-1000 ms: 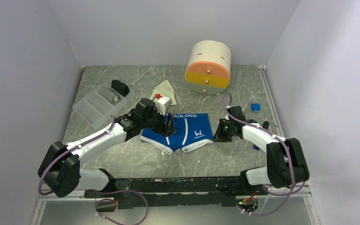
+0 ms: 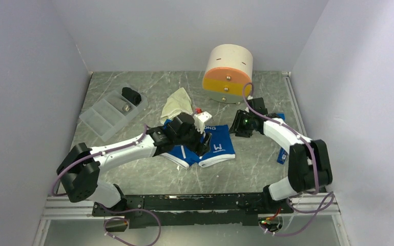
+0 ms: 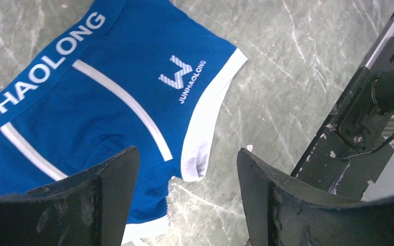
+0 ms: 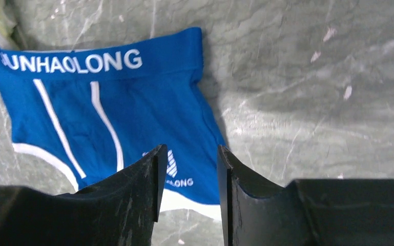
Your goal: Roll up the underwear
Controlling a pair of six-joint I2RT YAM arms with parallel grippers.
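Blue underwear (image 2: 220, 138) with white leg hems and white lettering on its waistband lies flat on the grey marbled table. Over its middle hangs my left gripper (image 2: 201, 149), hiding part of the cloth in the top view. In the left wrist view that gripper has its fingers wide apart, and the underwear (image 3: 128, 92) is below them. At the right upper side of the cloth is my right gripper (image 2: 242, 130). The right wrist view shows its fingers apart above the underwear (image 4: 148, 118), near its side edge, with nothing held between them.
A clear divided tray (image 2: 105, 119) holding a rolled black item (image 2: 131, 95) stands at the left. A cream cloth (image 2: 177, 104) lies behind the underwear. The rounded drawer cabinet (image 2: 229, 69) stands at the back. Bare table stretches in front.
My left gripper has moved right across the underwear. The right gripper has moved back from the lower right corner to the upper right side. The underwear lies much as before.
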